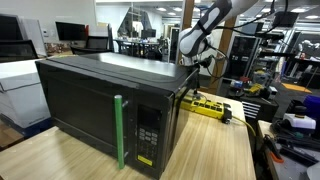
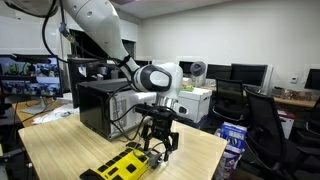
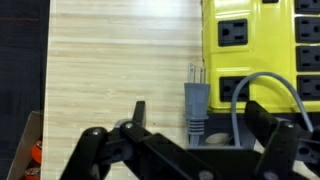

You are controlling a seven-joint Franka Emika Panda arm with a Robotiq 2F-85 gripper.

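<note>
A grey plug (image 3: 197, 101) with metal prongs lies on the wooden table, its prongs pointing along the edge of a yellow power strip (image 3: 226, 58) with black sockets. My gripper is open above the plug, one finger to each side of it in the wrist view; they look apart from the plug. A grey cord (image 3: 270, 76) loops over the strip near the right finger. In the second exterior view the gripper (image 2: 160, 146) hangs low beside the power strip (image 2: 118, 166). The microwave hides part of this area in the first exterior view.
A large black microwave (image 1: 105, 108) fills much of the table and stands behind the arm in the second exterior view. Bare table (image 3: 100, 65) lies left of the plug. An open box (image 3: 30, 145) sits past the table's left edge in the wrist view.
</note>
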